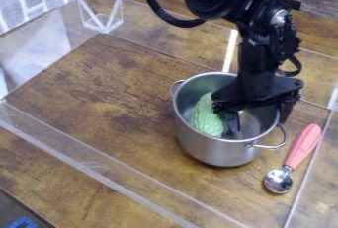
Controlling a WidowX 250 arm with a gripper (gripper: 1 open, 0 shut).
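A steel pot (214,147) with two side handles stands on the wooden table at the right of centre. Inside it, on the left, lies a pale green cabbage-like object (208,114). My black gripper (251,114) reaches down into the pot at its right side, over and beside the green object. Its fingertips are partly hidden in the pot, and whether anything is between them is hard to see.
An ice cream scoop (302,147) with a pink handle lies right of the pot. Clear plastic barriers run around the work area. The table (93,94) to the left is bare.
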